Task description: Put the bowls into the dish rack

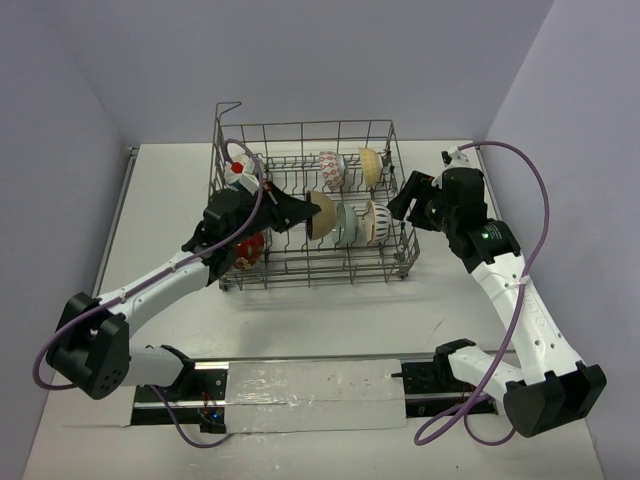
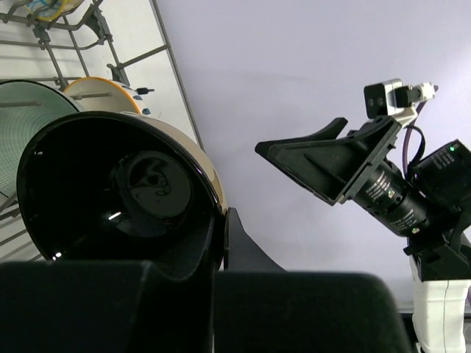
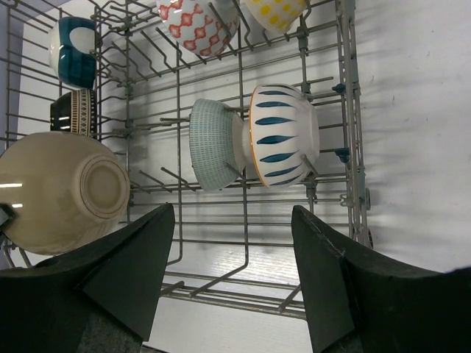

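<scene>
My left gripper (image 1: 300, 212) is shut on a beige bowl (image 1: 323, 218) with a black inside, held on its side over the rack, left of the green bowl (image 1: 345, 225); in the left wrist view its black interior (image 2: 118, 191) fills much of the frame. The white-and-blue striped bowl (image 3: 283, 136) stands beside the green one. A pink-patterned bowl (image 1: 331, 170) and a yellow bowl (image 1: 369, 167) sit in the back row. My right gripper (image 1: 405, 200) hangs open at the rack's right side, nothing between its fingers.
The wire rack (image 1: 320, 270) also holds several bowls along its left side, partly hidden by my left arm in the top view. Bare white surface lies either side of the rack; walls border the left, back and right.
</scene>
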